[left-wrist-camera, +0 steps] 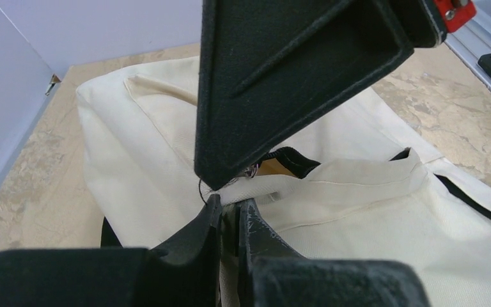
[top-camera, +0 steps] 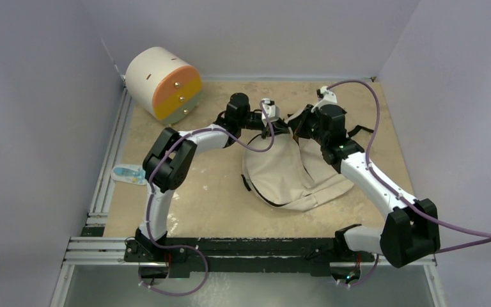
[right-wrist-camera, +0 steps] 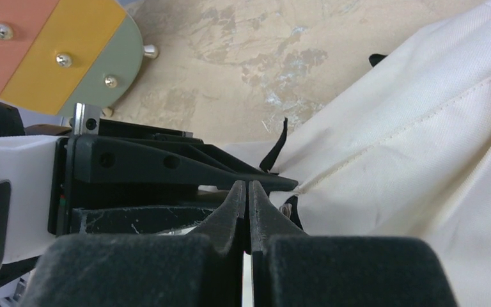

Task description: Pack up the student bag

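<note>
The cream cloth bag (top-camera: 275,171) lies on the table with its black-edged opening raised toward both grippers. My left gripper is shut on the bag's upper edge; cream cloth shows between its fingers. Close beside it, at the same rim, is my right gripper, its fingertips together and no cloth plainly visible between them. The right gripper's dark finger (left-wrist-camera: 256,96) covers much of the left wrist view. Inside the opening a small brownish patch shows, but most of the interior is hidden.
A round-sided cabinet (top-camera: 156,83) with orange, yellow and green drawers stands at the back left. A white-and-blue packet (top-camera: 129,174) lies at the left table edge. Bare table (top-camera: 204,198) extends left of the bag.
</note>
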